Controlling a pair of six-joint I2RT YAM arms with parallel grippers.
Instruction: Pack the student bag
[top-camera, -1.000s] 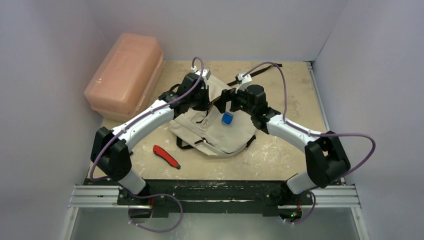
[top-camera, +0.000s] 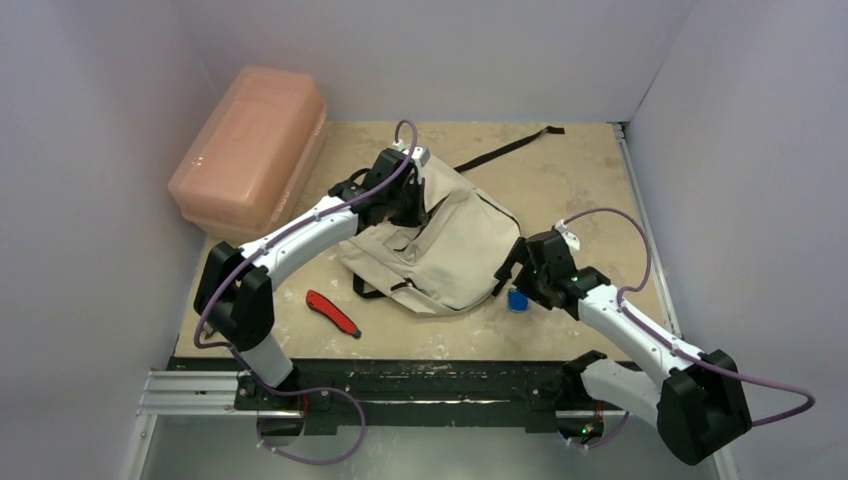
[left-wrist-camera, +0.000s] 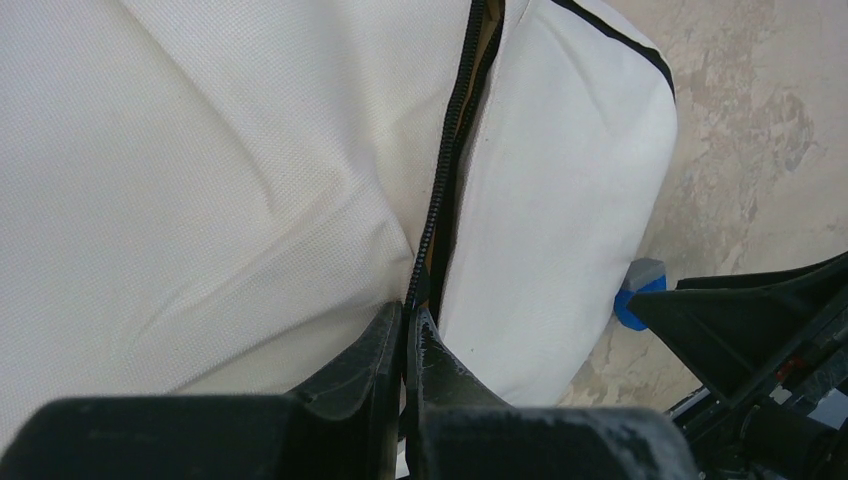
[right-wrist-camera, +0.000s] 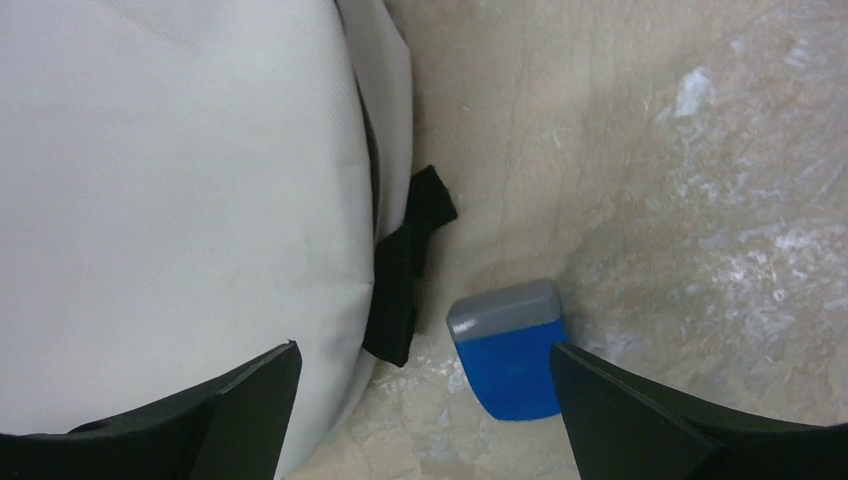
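The cream fabric bag lies flat in mid-table, its zipped opening parted slightly. My left gripper is shut at that opening, against the zipper edge; whether fabric is between its tips is unclear. My right gripper stands open above the table by the bag's right edge. A small blue item with a grey top lies on the table beside the bag, near the right gripper's right finger, with nothing held between the fingers.
A red folded tool lies at the front left. A translucent pink bin fills the back left. A black strap trails toward the back right. The table's right side is mostly clear.
My right gripper has moved from the bag's opening rightward and toward the front, to the bag's edge. The left gripper has shifted very slightly.
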